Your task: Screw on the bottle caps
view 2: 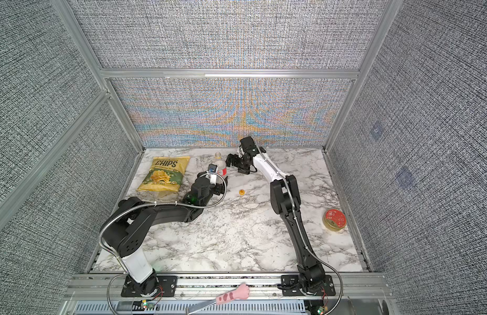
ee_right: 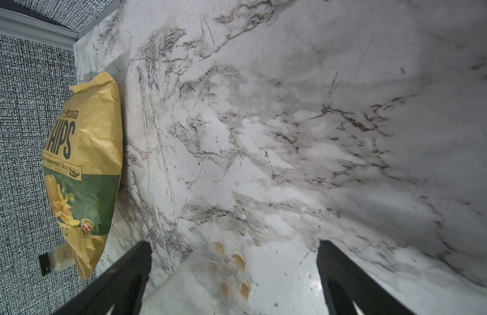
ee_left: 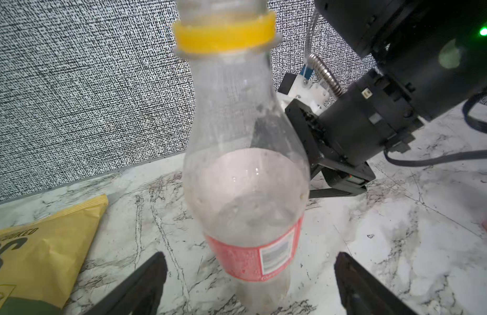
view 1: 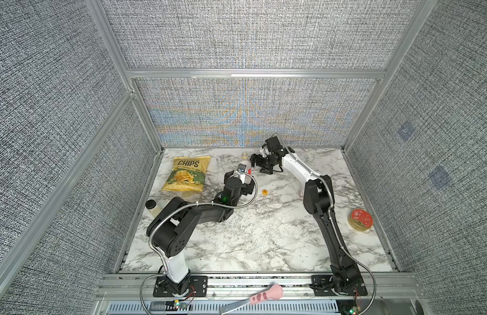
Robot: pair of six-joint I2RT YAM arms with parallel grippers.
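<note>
An uncapped plastic bottle [ee_left: 246,194] with a red label and yellow neck ring stands upright, back centre in the top views. My left gripper is open with the bottle just beyond its fingertips; no contact is visible. An orange cap [view 1: 265,192] lies on the table to the right of it. My right gripper is open beside the bottle, with clear plastic at the lower edge between its fingertips in the right wrist view. At the left, a dark-capped bottle [view 1: 151,206] is partly hidden by the left arm.
A chips bag [view 1: 185,173] lies at the back left. A round red-lidded tin [view 1: 361,219] sits at the right edge. The front middle of the marble table [view 1: 269,236] is clear.
</note>
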